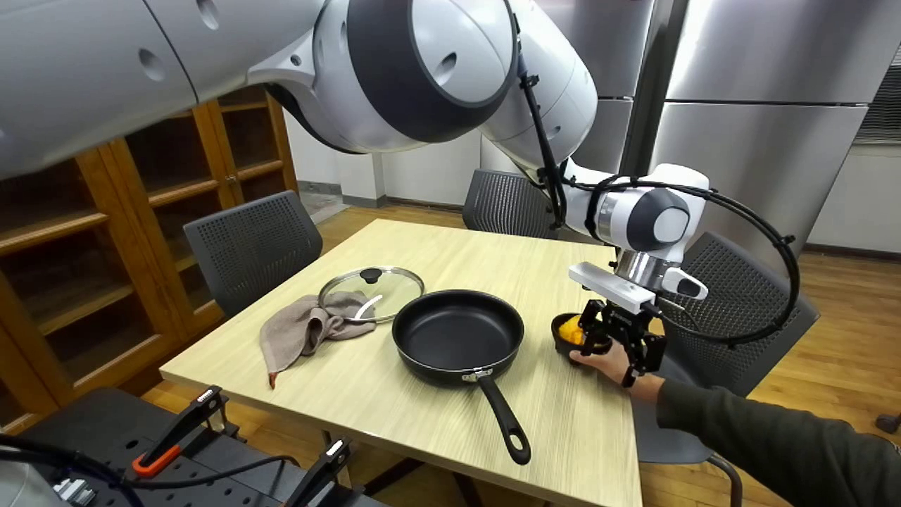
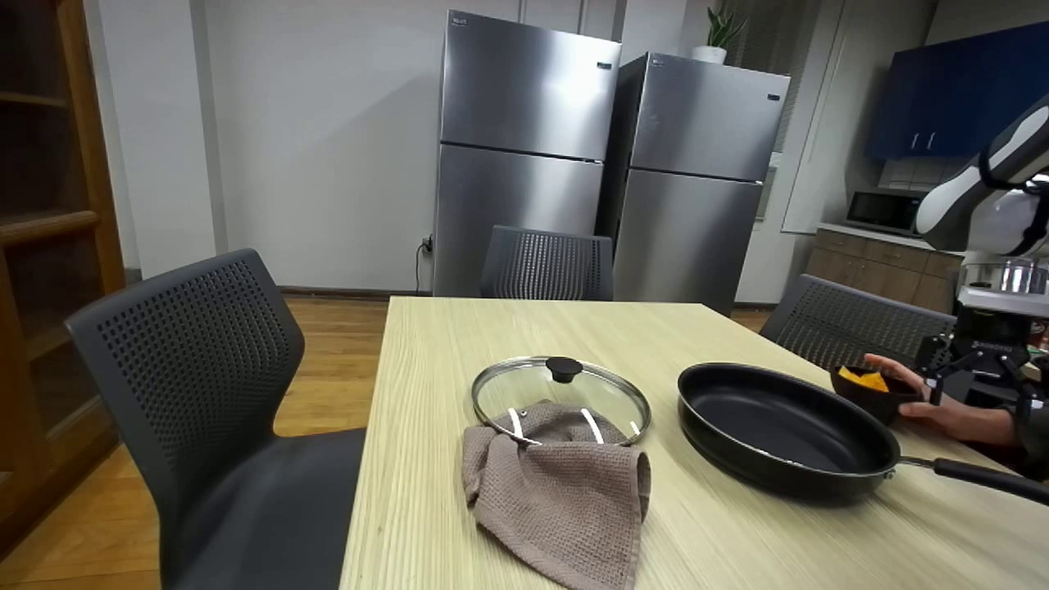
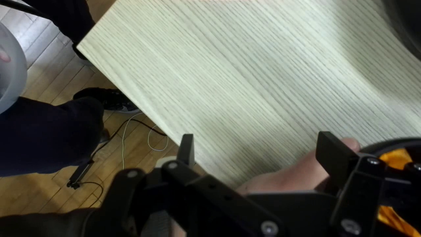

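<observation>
Over the table's right edge hangs my gripper (image 1: 609, 355), open. In the wrist view its two fingers (image 3: 186, 149) stand wide apart, with part of a hand passing behind them. A person's hand (image 1: 609, 360) grips a small dark bowl (image 1: 564, 345) holding something orange (image 1: 571, 329), right beside my gripper. In the wrist view the bowl (image 3: 398, 144) is partly covered by the right-hand finger. A black frying pan (image 1: 458, 334) sits empty on the table to the bowl's left. The glass lid (image 1: 397, 284) rests partly on a grey-brown cloth (image 1: 295, 331).
The pan's handle (image 1: 504, 420) points toward the table's front edge. Chairs stand around the table, one (image 1: 743, 313) close behind my gripper. The person's sleeved arm (image 1: 760, 431) reaches in from the right. Bare tabletop (image 1: 473, 253) lies behind the pan.
</observation>
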